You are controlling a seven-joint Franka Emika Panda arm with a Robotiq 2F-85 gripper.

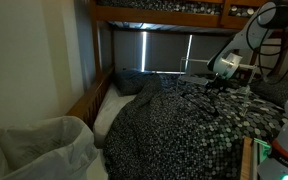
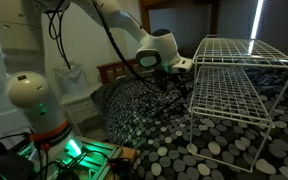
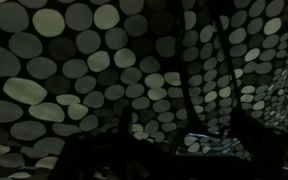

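Observation:
A dark blanket patterned with grey and pale dots (image 3: 79,70) covers the bed and fills the wrist view. My gripper (image 1: 213,91) is over the far right part of the bed in the first exterior view, close to the wire rack. Its dark fingers stand open along the bottom of the wrist view, and no object shows between them. In the second exterior view the white arm bends over the bed to the left of the rack, and the gripper's fingers are hard to make out there.
A white wire rack (image 2: 230,95) stands on the bed to one side of the arm. A white bin (image 1: 49,150) is at the near left. A wooden bunk beam (image 1: 199,17) crosses overhead. The blanket's middle is clear.

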